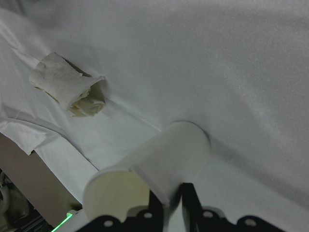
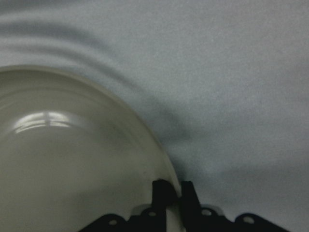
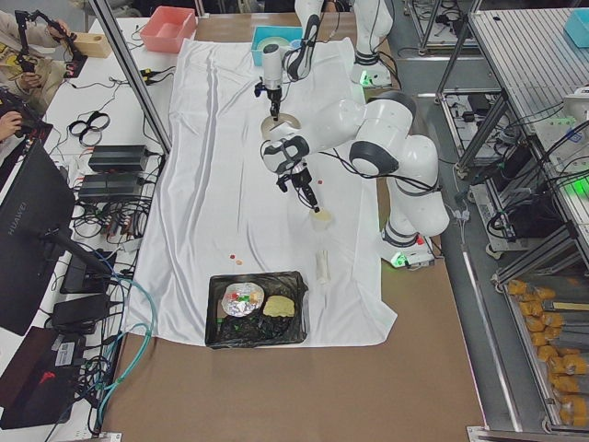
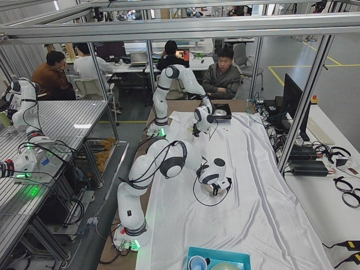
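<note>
A white cup (image 1: 169, 150) lies on its side or tilted, with my left gripper at its rim (image 3: 313, 206), fingers closely either side of the wall. A crumpled pale wrapper (image 1: 63, 82) lies beside it (image 3: 322, 265). My right gripper has its fingertips closed on the rim of a round pale plate (image 2: 58, 150), seen beyond the left arm in the camera left view.
A black tray (image 3: 212, 313) with a foil dish and yellow item stands at the near end of the white cloth. A blue bin (image 4: 243, 259) is at the other end. Small red pieces (image 3: 235, 258) lie left of centre.
</note>
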